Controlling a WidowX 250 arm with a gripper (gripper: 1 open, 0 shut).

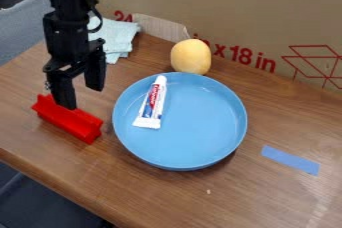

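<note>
My black gripper [76, 90] is open at the left of the table, its fingertips pointing down just above the red bar-shaped object [70, 121], the nearer finger over its back end. A blue plate [201, 142] sits in the middle, with a white toothpaste tube [151, 102] lying on its left part. A yellow round object [191, 56] stands behind the plate.
A folded light cloth [115, 40] lies at the back left. A cardboard box [241, 12] forms the back edge. The wooden table [281, 197] is clear at the right apart from a blue tape strip [290, 160]. The table's front edge is at lower left.
</note>
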